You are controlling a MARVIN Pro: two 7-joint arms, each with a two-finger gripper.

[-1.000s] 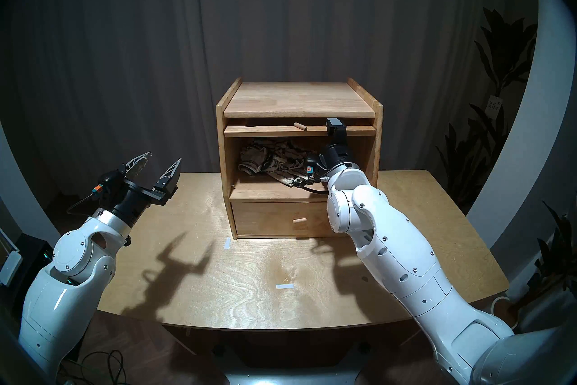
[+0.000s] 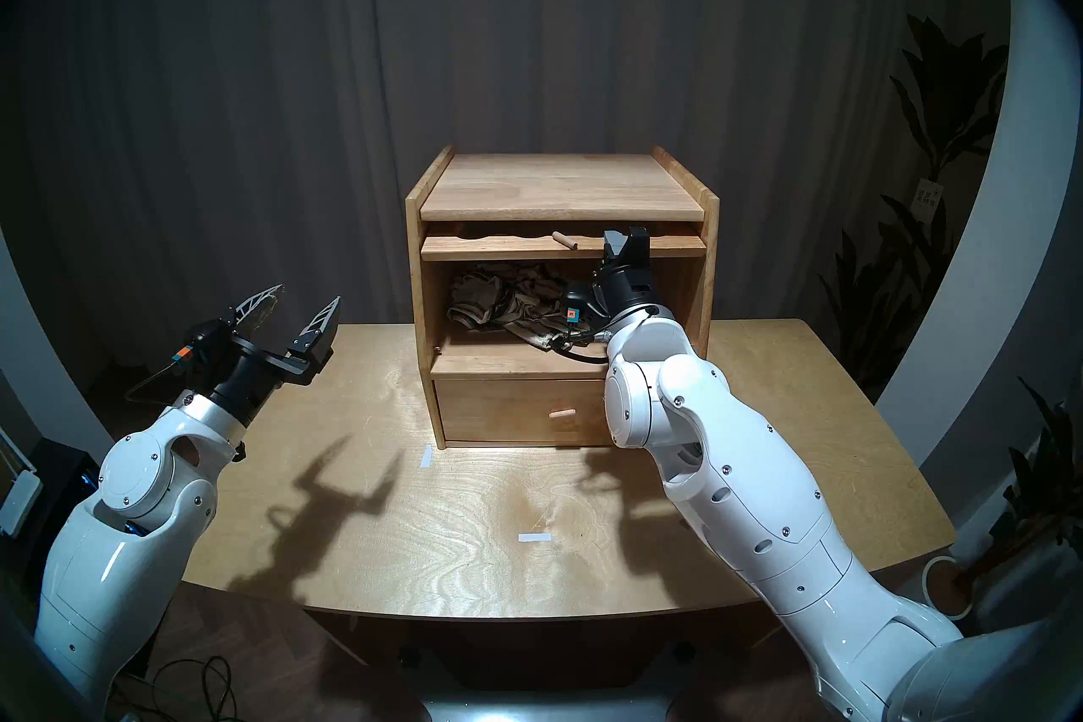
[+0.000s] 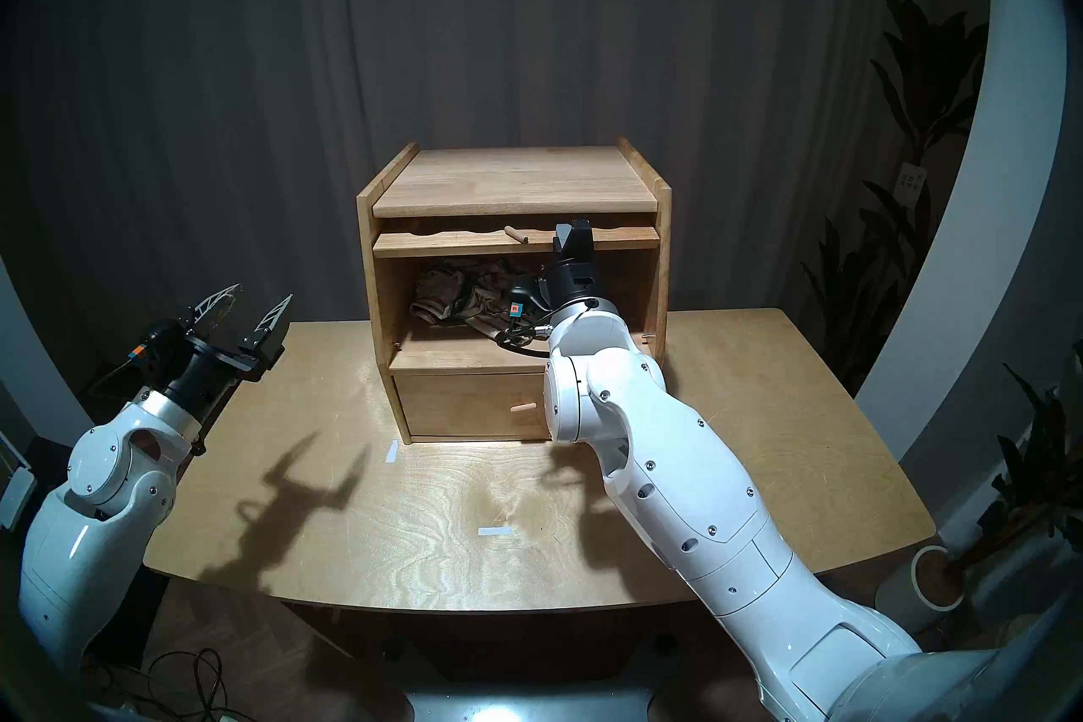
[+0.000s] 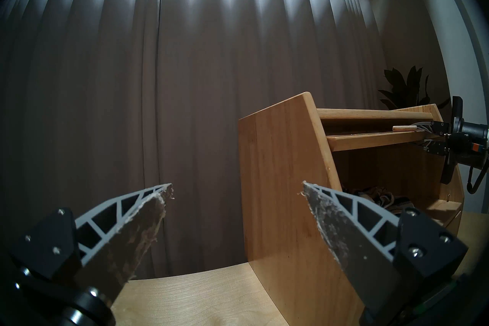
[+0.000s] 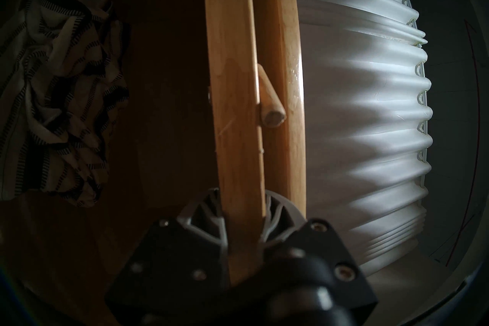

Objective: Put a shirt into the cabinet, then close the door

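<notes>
The wooden cabinet stands at the middle of the table's back. Inside its open compartment lies a striped shirt, crumpled on the left side. The sliding board, with a short wooden peg handle, sits raised just below the cabinet top. My right gripper is shut on the board's front edge, to the right of the handle in the head views; one finger bends against its underside. Off to the left of the cabinet, in the air, my left gripper is open and empty.
Below the compartment is a closed drawer with a small peg. The table in front is bare except for tape marks. A curtain hangs behind, and potted plants stand at the right.
My right gripper's wrist has shifted slightly left and turned. The left arm and the shirt have not moved.
</notes>
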